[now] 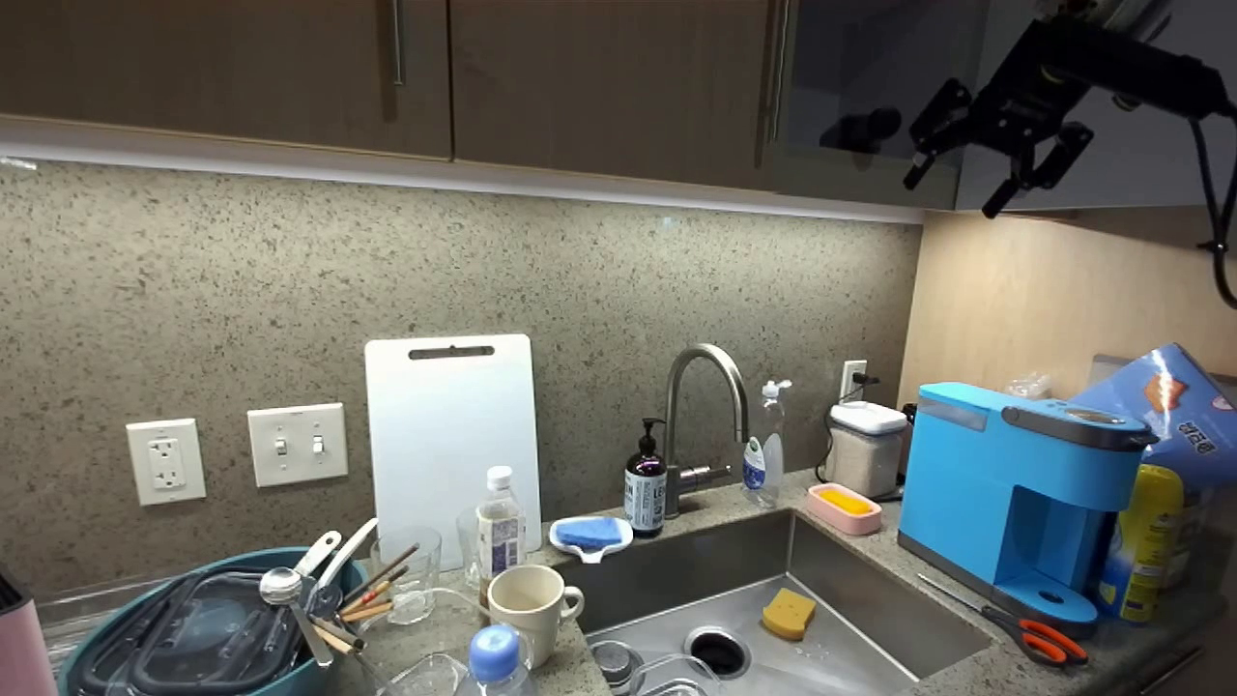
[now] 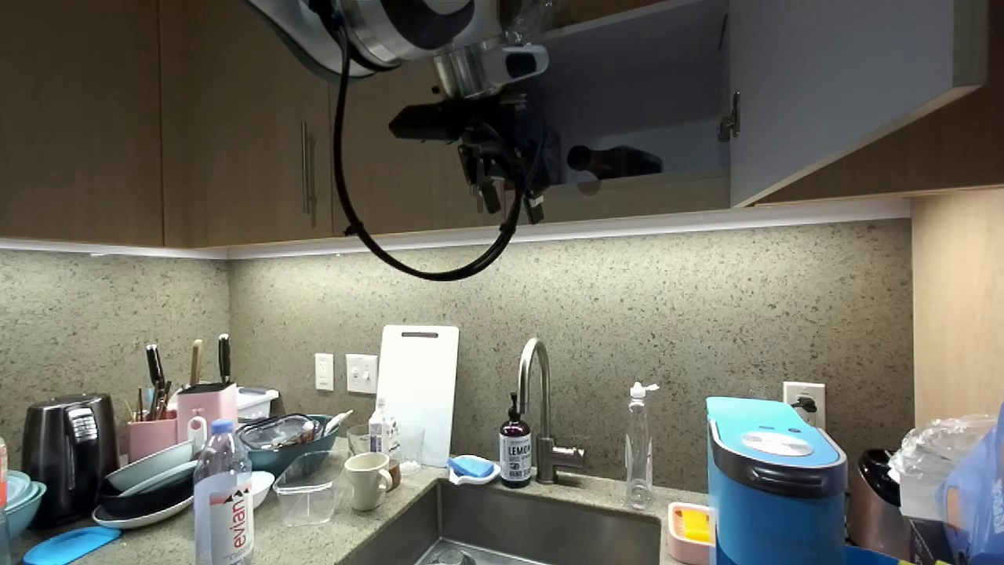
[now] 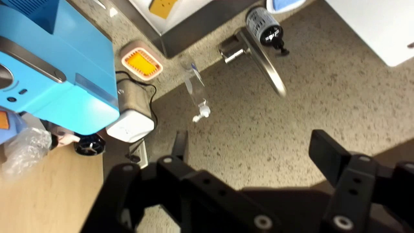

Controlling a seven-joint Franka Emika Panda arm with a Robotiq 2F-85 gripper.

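Observation:
With its fingers wide apart, my gripper [image 1: 954, 197] hangs high at the right, in front of the open wall cabinet [image 2: 649, 99]. In the wrist view the space between the black fingers is empty, with only the speckled backsplash [image 3: 248, 132] behind. Inside the cabinet a dark bottle-shaped object [image 2: 613, 162] lies on its side. The cabinet door [image 2: 847, 75] stands swung out to the right. Well below are the sink [image 1: 661, 592], the faucet [image 1: 719, 360] and the blue coffee machine [image 1: 963, 476].
A clear dispenser bottle [image 1: 765, 447], a soap pump [image 1: 645, 481] and a pink sponge box [image 1: 844, 510] line the sink. Mug [image 1: 531, 609], cutting board [image 1: 452, 429] and dishes crowd the left counter. Open air lies beneath the gripper, before the backsplash.

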